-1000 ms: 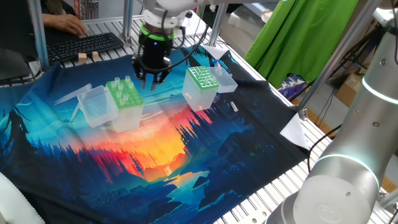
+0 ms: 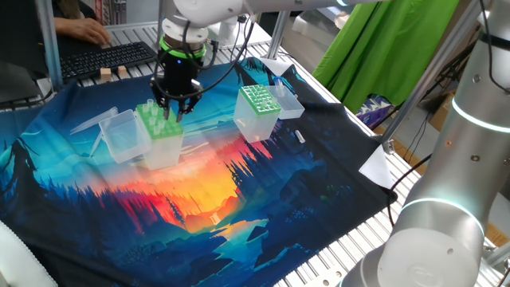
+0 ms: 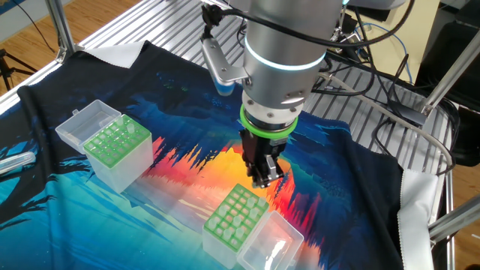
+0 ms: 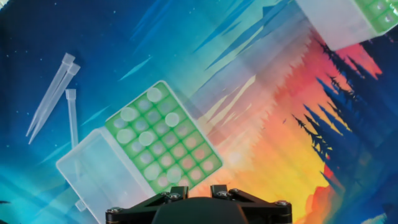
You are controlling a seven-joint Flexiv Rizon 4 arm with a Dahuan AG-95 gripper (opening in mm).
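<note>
My gripper is open, its two fingertips apart with only background between them. In exterior view 1 the gripper hangs close to a clear tip box with a green rack top. Several pale pipette tips stand in that rack, scattered among holes without raised tips; the rack's lower corner lies just beyond my fingers in the wrist view. The box's clear lid is folded back. A second tip box with a green grid stands apart, its lid also open.
Loose pipette tips lie on the printed cloth beside the nearer box's lid. A small pale piece rests near the second box. Bare cloth spreads between the boxes. A keyboard and a person's hand are at the back.
In exterior view 1 my gripper has moved left and slightly down, from between the boxes to the edge of the left box's rack. Both boxes have stayed in place.
</note>
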